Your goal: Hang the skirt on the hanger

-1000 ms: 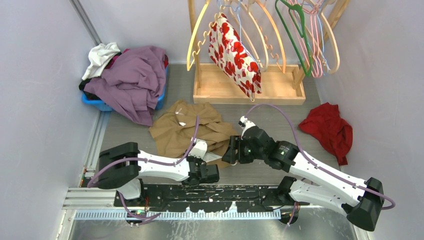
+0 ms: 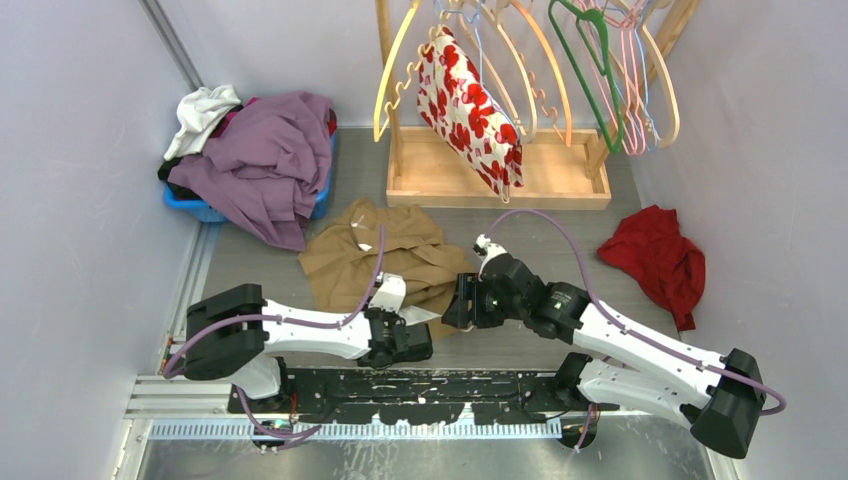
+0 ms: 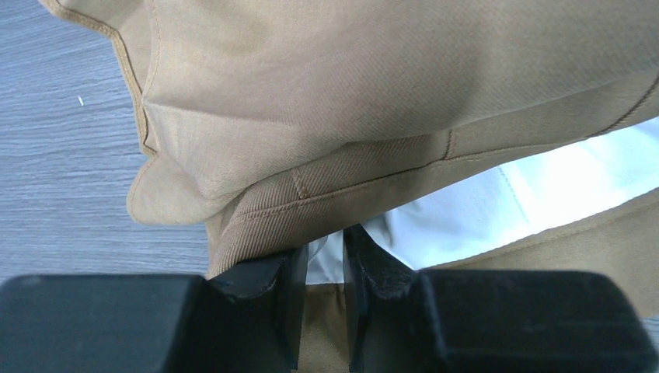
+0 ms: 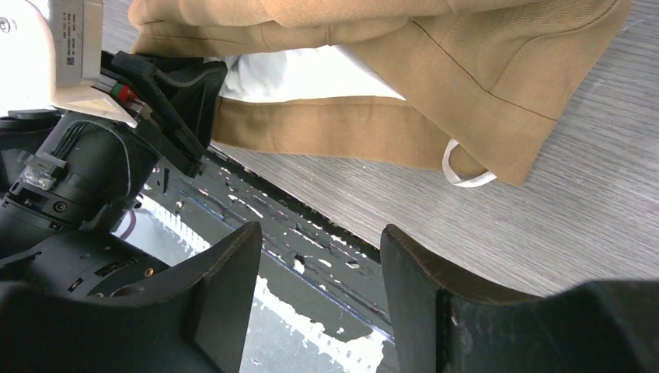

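The tan skirt (image 2: 365,265) lies crumpled on the grey floor in front of both arms. In the left wrist view its waistband (image 3: 365,175) folds over a white lining (image 3: 474,217). My left gripper is at that fold, fingers close together with a narrow gap, lining and tan cloth showing through it. My right gripper stands open over the machine's front edge, nothing between its fingers; the skirt's right corner with a white loop (image 4: 465,167) lies beyond it. Hangers, among them a yellow one (image 2: 393,70) and a green one (image 2: 608,70), hang on the rack.
A flowered cloth (image 2: 468,110) hangs on the wooden rack (image 2: 555,190). At the back left stands a blue basket (image 2: 205,212) heaped with clothes. A red cloth (image 2: 655,262) lies at right. Grey floor is bare between skirt and red cloth.
My left arm has shifted slightly left. The right arm has moved very little, a touch left and down. The skirt looks the same.
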